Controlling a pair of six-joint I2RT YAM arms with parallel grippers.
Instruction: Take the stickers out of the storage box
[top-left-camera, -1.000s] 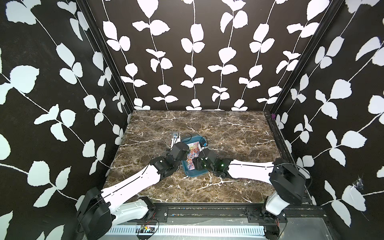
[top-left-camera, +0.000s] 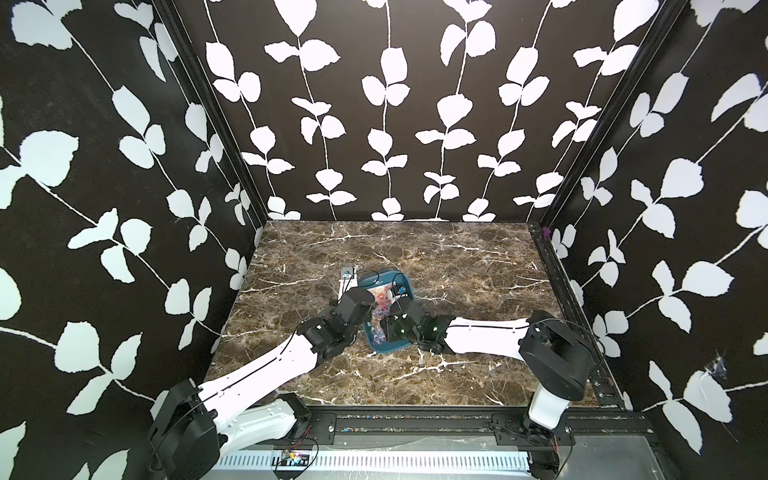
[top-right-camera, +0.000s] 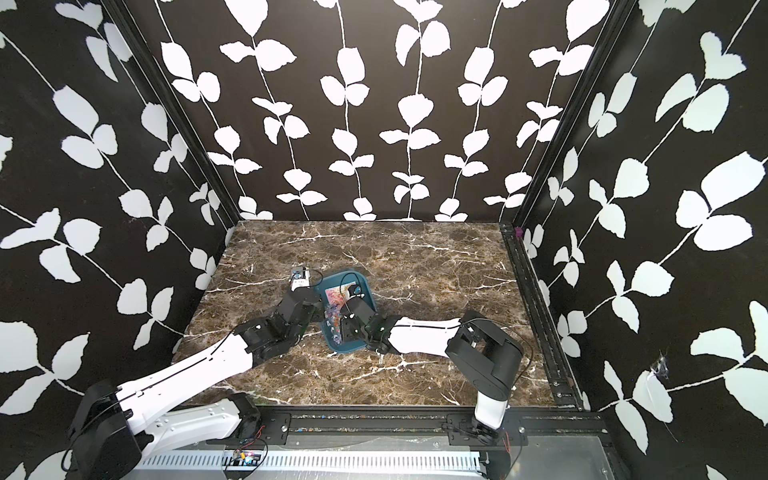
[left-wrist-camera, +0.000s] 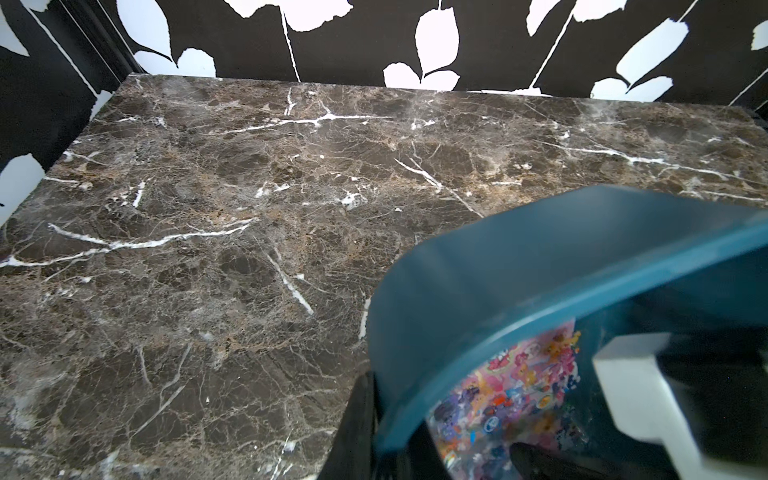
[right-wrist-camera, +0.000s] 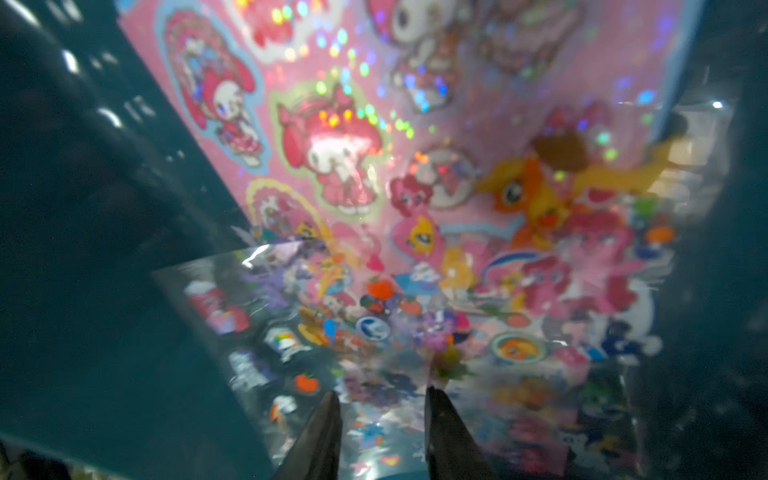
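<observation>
In the teal storage box (top-left-camera: 391, 345) lie sticker sheets (right-wrist-camera: 448, 208): a pink one with cartoon characters and clear ones with many small colourful stickers. My left gripper is shut at the box's left rim; the rim (left-wrist-camera: 464, 280) crosses just over its fingertips in the left wrist view, and whether it is pinched is unclear. My right gripper is inside the box above the sheets, its fingers parted, with no sheet clearly held between them. Both wrists partly hide the box in the top views.
The marble table (top-right-camera: 432, 272) is clear behind and beside the box. Dark patterned walls enclose it at the back and sides, and a black rail runs along the front edge.
The right arm has shifted left and inward over the box. The left arm and gripper have moved slightly left.
</observation>
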